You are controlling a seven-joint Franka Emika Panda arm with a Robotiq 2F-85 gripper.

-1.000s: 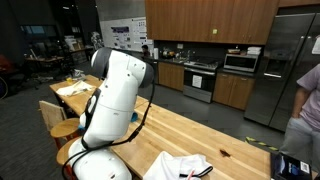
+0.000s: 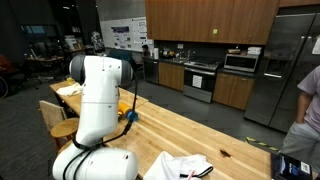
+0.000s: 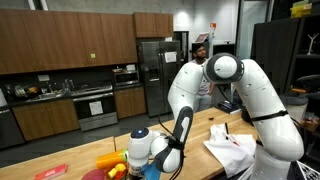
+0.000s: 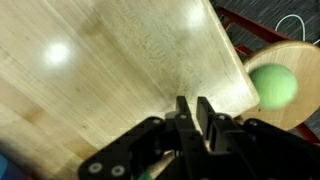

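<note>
In the wrist view my gripper hangs over a bare wooden table [image 4: 110, 70]. A narrow gap separates its dark fingers, with no object visible between them. A round green thing [image 4: 273, 86] sits on a round wooden stool beyond the table's edge. In exterior view 2 the white arm [image 3: 182, 110] reaches down toward a group of coloured things: an orange one [image 3: 111, 159], a yellow one [image 3: 140, 166] and a blue one [image 3: 152, 171]. The fingertips are too small to make out there.
A white cloth [image 3: 232, 152] lies on the table near the arm's base. A flat red item [image 3: 50, 171] and a dark red bowl [image 3: 95, 175] are near the front left. A person [image 2: 303, 115] stands at the right. Most of the tabletop [image 2: 190, 135] is clear.
The arm has swung left and become more upright in exterior view 1, uncovering orange and blue things on the table. The person at the right has shifted slightly.
</note>
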